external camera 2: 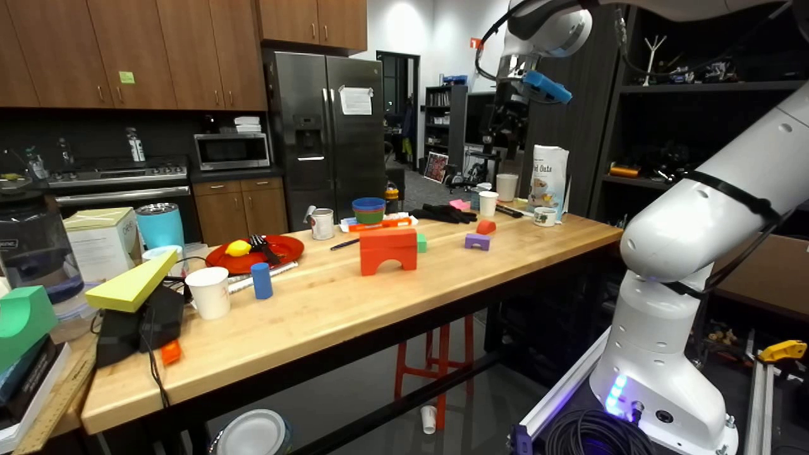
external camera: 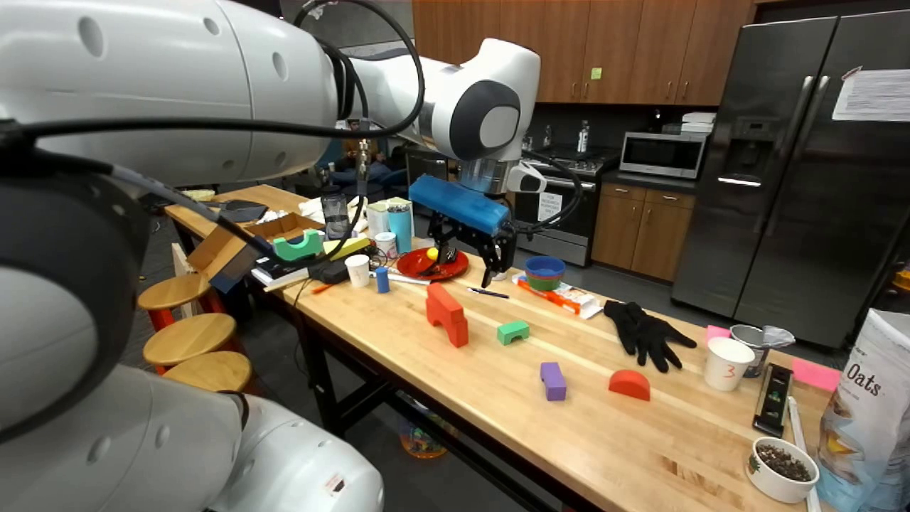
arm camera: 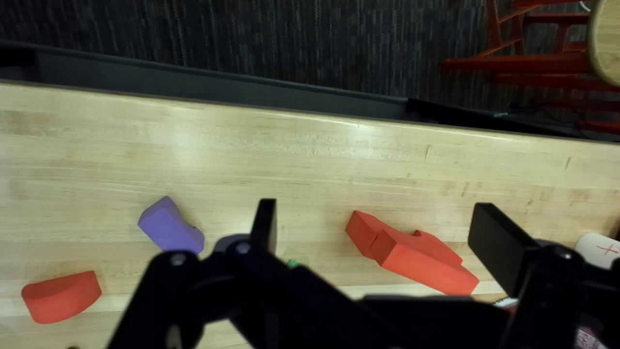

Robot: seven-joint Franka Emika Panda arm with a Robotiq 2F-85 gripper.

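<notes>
My gripper hangs above the table with its fingers wide apart and nothing between them. In the wrist view, a red arch topped by a red bar [arm camera: 427, 261] shows far below the gap. A purple arch [arm camera: 170, 227] lies to the left in the wrist view, and farther left is a red half-round block [arm camera: 61, 296]. The green arch [external camera: 512, 332] stands on the wood beside the red pair; in the wrist view my gripper hides most of it. A blue cylinder [external camera 2: 261, 280] stands upright near a white paper cup [external camera 2: 208, 292].
A red plate [external camera: 433, 264] holds a yellow item and a dark utensil. Stacked bowls [external camera: 544, 272], a black glove [external camera: 648, 334] and a cup marked 3 [external camera: 726, 363] line the far side. An oats bag [external camera: 866, 409] stands at the right end. The near strip of table is clear.
</notes>
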